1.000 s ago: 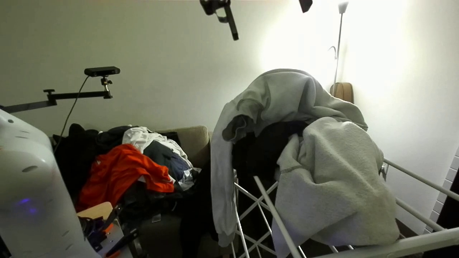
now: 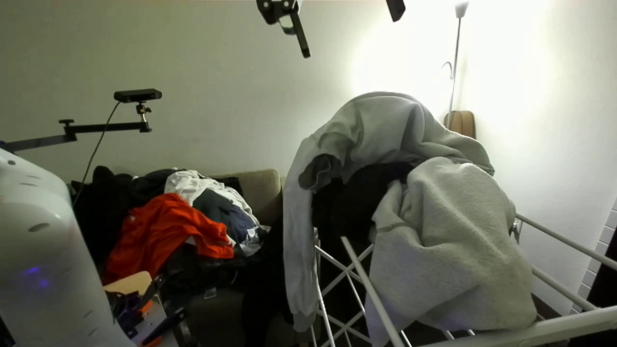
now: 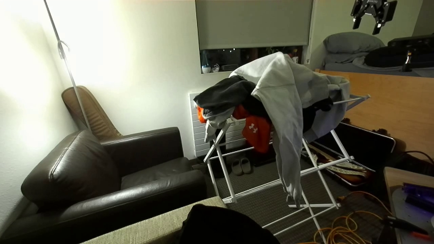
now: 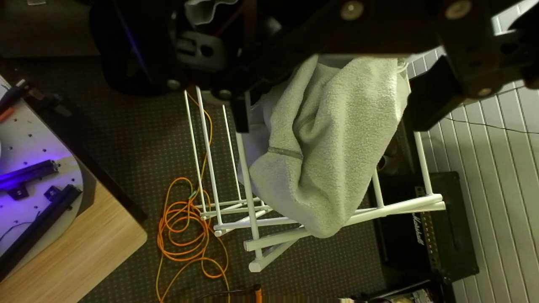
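Observation:
My gripper [image 3: 366, 30] hangs in the air above the laundry, its two fingers spread wide and nothing between them. In the wrist view a black finger [image 4: 242, 112] shows on each side of a pale grey fleecy garment [image 4: 338, 146], which lies well below. That garment drapes over the white drying rack [image 3: 244, 190], with a long sleeve [image 3: 287, 162] dangling down its side. Dark clothing [image 3: 228, 95] and a red garment [image 3: 258, 132] hang beside it on the rack. In exterior view 1 the gripper's upper part is cut off by the frame.
A heap of clothes with an orange-red garment [image 2: 167, 231] lies on the sofa. The dark leather armchair [image 3: 154, 170] stands near the rack. An orange cable [image 4: 184, 227] is coiled on the floor between the rack and a wooden table [image 4: 96, 232]. A black amplifier [image 4: 429, 227] sits beyond the rack.
In exterior view 1 my gripper has shifted a little to the left and slightly lower, its fingers still apart. The clothes and rack look the same.

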